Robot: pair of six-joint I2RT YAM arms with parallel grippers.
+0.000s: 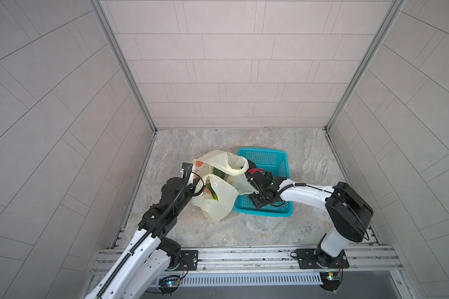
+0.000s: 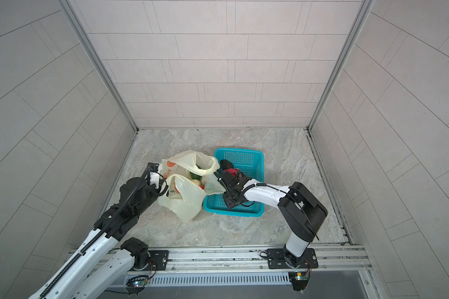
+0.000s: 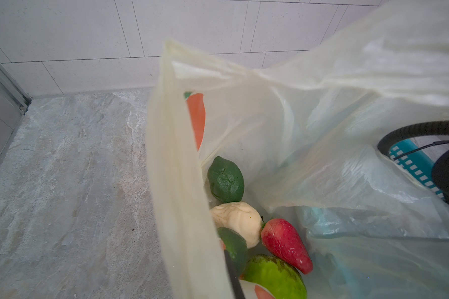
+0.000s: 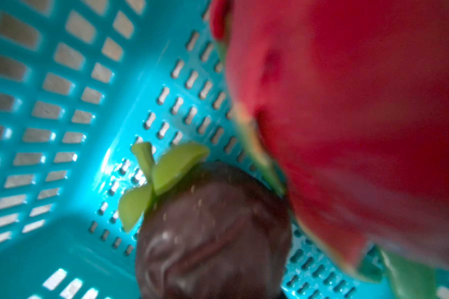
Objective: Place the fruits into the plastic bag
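Observation:
The translucent plastic bag (image 1: 217,204) stands left of the blue basket (image 1: 264,211), holding several fruits, among them a strawberry (image 3: 286,244), a green fruit (image 3: 226,179) and a pale fruit (image 3: 237,221). My left gripper (image 1: 192,177) is shut at the bag's left rim. My right gripper (image 2: 219,182) reaches down into the basket, over a red dragon fruit (image 4: 344,114) and a dark mangosteen (image 4: 209,239); its fingertips are hidden in the right wrist view, so I cannot tell their state.
The bag's right side leans over the basket's left part. Bare floor (image 1: 179,142) shows behind and in front of both, with tiled walls at the back and sides.

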